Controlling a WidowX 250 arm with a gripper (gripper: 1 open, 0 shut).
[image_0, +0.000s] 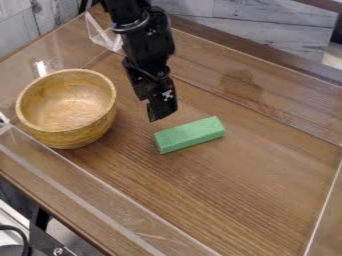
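Note:
My black gripper (159, 106) hangs above the table (241, 200), between a yellow bowl (67, 108) and a green block (189, 134). It is higher than the block and to its upper left, apart from it, open with nothing seen between its fingers. The green block lies flat on the wood, and the bowl stands upright at the left, empty.
A clear plastic object (104, 28) is at the back left, partly behind the arm. The right half and front of the wooden table are clear. A white marbled wall runs along the back.

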